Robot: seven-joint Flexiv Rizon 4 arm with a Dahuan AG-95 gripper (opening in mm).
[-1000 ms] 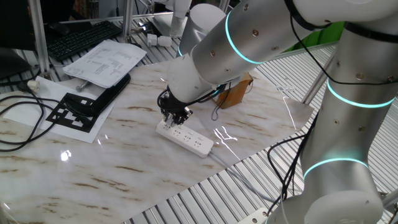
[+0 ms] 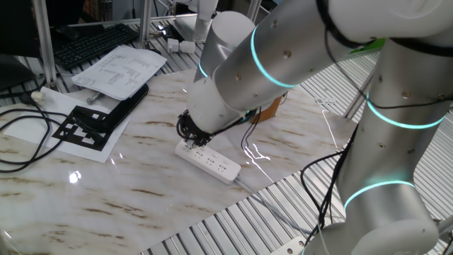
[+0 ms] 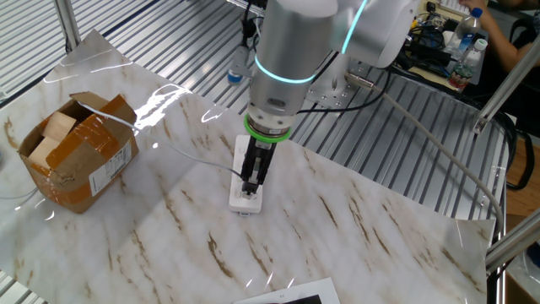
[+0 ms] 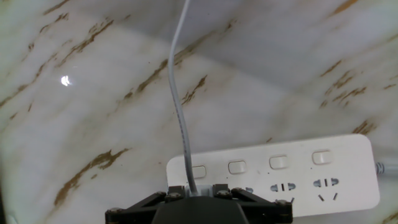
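A white power strip (image 4: 277,162) lies on the marbled tabletop, its row of switches and several sockets facing up. At the strip's left end in the wrist view, my gripper is shut on a pale plug (image 4: 198,188), one finger on each side. From this plug a thin grey cable (image 4: 176,102) runs up and away across the view. The plug sits at the end socket; the fingers hide its prongs, so I cannot tell how deep it is. In exterior view 2 the gripper (image 3: 251,187) points down onto the strip's near end.
An open cardboard box (image 3: 80,156) stands on the table, with the thin cable passing over it. Papers (image 2: 120,71) and a marker sheet (image 2: 88,131) lie toward the far left in exterior view 1. The strip's own cord (image 2: 272,202) crosses the slatted metal surface. Much of the tabletop is bare.
My arm has come down and slightly to the left in exterior view 1, the gripper staying at the strip's end. The strip has shifted a little toward the lower left.
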